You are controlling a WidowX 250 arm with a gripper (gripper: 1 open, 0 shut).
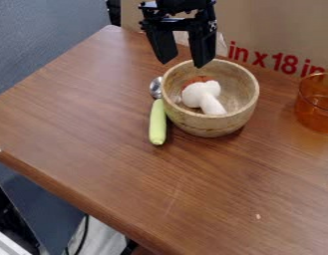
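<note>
My black gripper hangs open above the back rim of a wooden bowl, with nothing visible between its fingers. In the bowl lie white objects, perhaps mushroom-like pieces, and something small and red behind them. Left of the bowl a metal spoon with a thick pale green handle lies on the table.
An amber translucent container stands at the right edge. A cardboard box with red lettering is behind. The wooden table is otherwise clear on the left and in front, ending in an edge at lower left.
</note>
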